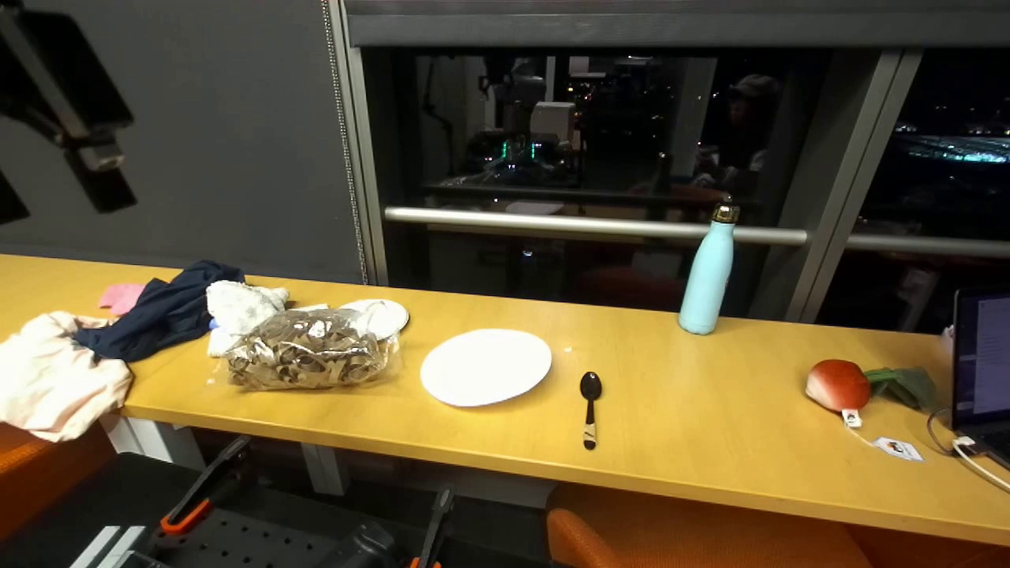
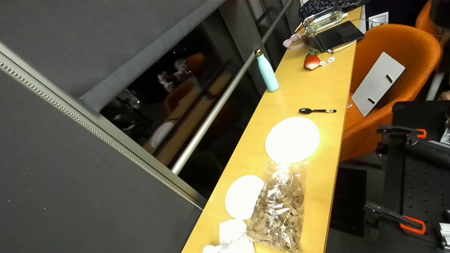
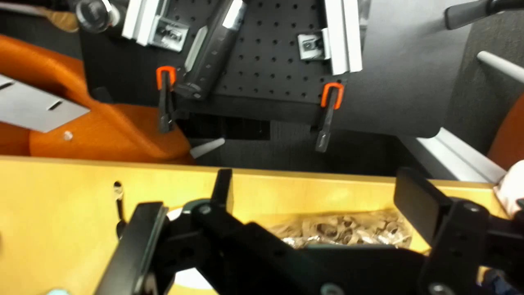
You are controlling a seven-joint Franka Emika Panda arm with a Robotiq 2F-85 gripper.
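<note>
My gripper is open in the wrist view, its fingers wide apart and nothing between them. Part of it also shows high at the left edge of exterior view 1, above the table. On the table lie a white plate (image 1: 485, 368), a black spoon (image 1: 589, 402) to its right and a clear bag of brown curled strips (image 1: 308, 352) to its left. Farther right, a light blue bottle (image 1: 708, 274) stands upright. A red and white vegetable-shaped toy (image 1: 838, 385) with green leaves rests near the right end.
A smaller white plate (image 2: 243, 197) sits partly beside the bag. Cloths, one navy (image 1: 170, 308) and one pale pink (image 1: 58, 374), are heaped at the left. A laptop (image 2: 338, 35) stands at the far end. Between spoon and toy the tabletop is bare.
</note>
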